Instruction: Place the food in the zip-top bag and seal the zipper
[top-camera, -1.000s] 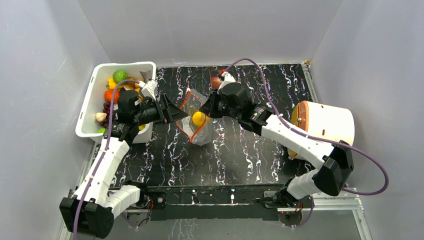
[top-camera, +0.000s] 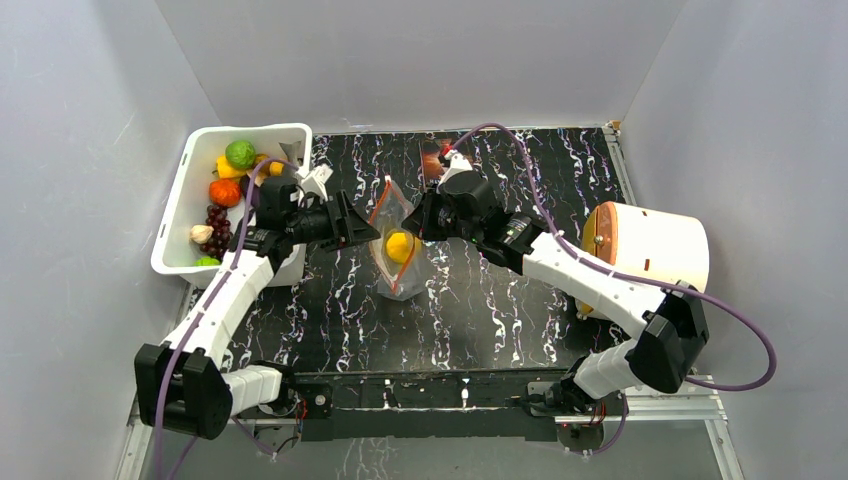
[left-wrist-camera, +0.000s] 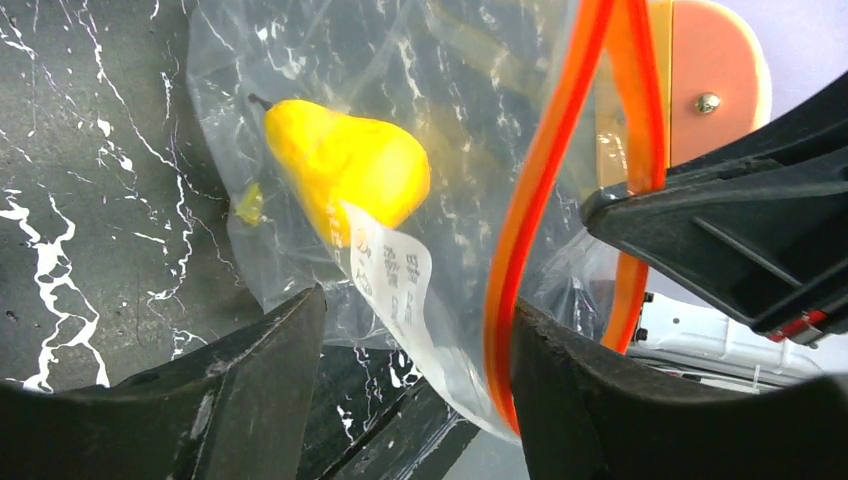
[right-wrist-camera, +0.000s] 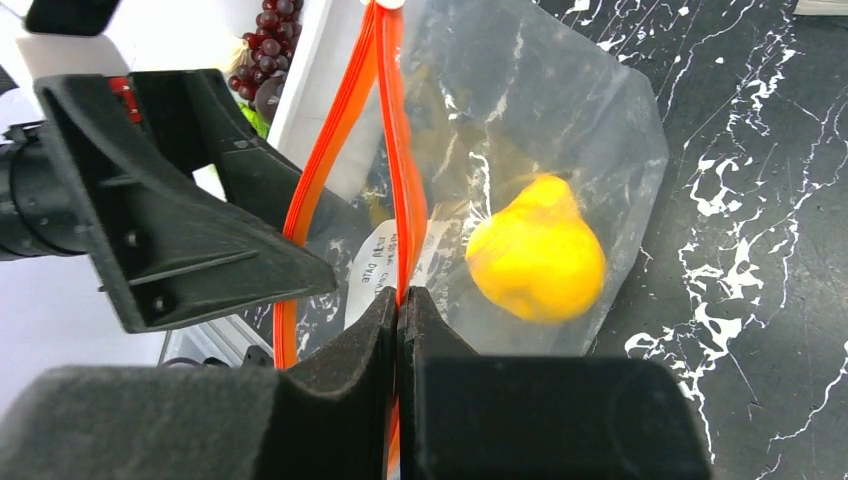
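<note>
A clear zip bag with an orange zipper stands on the marble table between the grippers, a yellow pear inside. My right gripper is shut on the bag's orange zipper edge, which runs down between its fingertips in the right wrist view. My left gripper is part open at the bag's other side, its fingers straddling the near zipper edge and white label area; whether it touches the film is unclear.
A white bin of fruit and vegetables stands at the left. A cream cylindrical appliance lies at the right. The table behind and in front of the bag is mostly clear.
My left arm has moved slightly right and forward toward the bag. The bag's opening has shifted and changed shape a little; my right gripper sits slightly lower in the top view.
</note>
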